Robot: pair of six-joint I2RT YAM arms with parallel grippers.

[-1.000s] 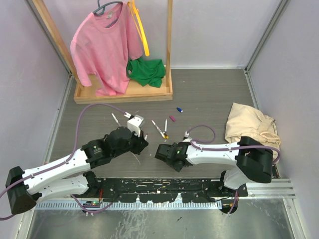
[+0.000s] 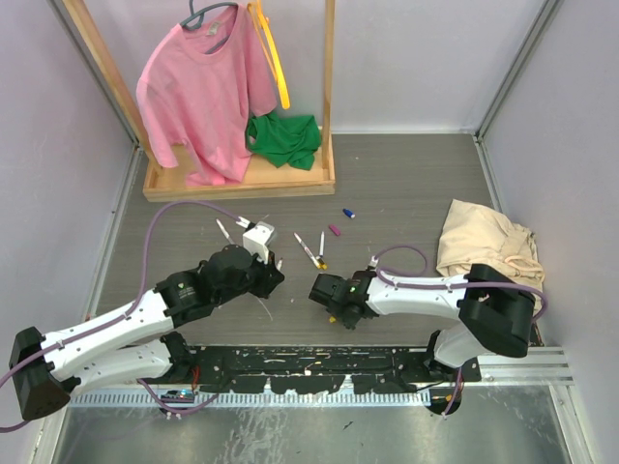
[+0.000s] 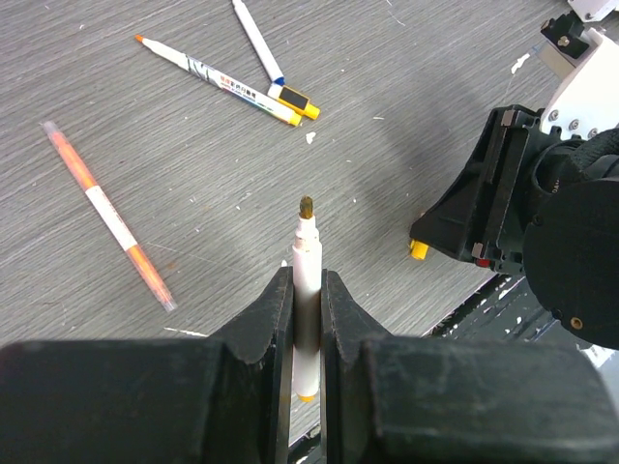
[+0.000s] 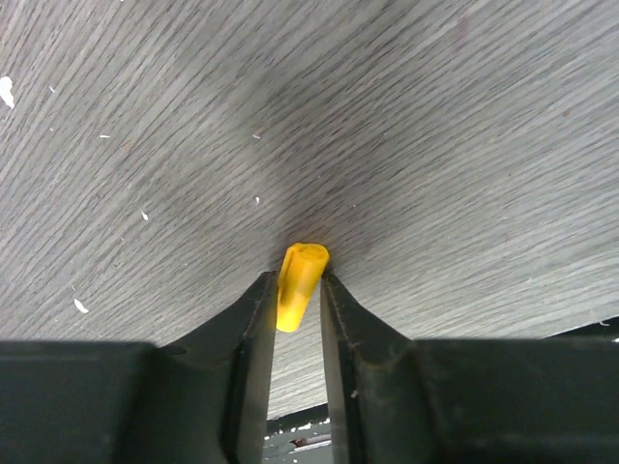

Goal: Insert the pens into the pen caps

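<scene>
My left gripper (image 2: 278, 271) is shut on a white pen (image 3: 307, 266), whose dark bare tip points away from the fingers; a bit of yellow shows at its other end. Low over the table, my right gripper has its fingers part open around a small yellow cap (image 4: 298, 285). The cap lies between the fingertips, with a little room on its right side; whether the left finger touches it I cannot tell. In the left wrist view, the same cap peeks out under the right gripper.
A yellow-capped marker (image 2: 309, 250), a white pen (image 2: 322, 244) with another yellow cap (image 3: 293, 101) near its end, and an orange-and-white pen (image 3: 111, 220) lie around. Blue (image 2: 349, 213) and magenta (image 2: 334, 230) caps lie farther back. Beige cloth (image 2: 490, 246) is at right.
The right gripper has shifted slightly right in the top view, and the yellow cap now shows at its tip. The left arm has barely moved, still with the pen.
</scene>
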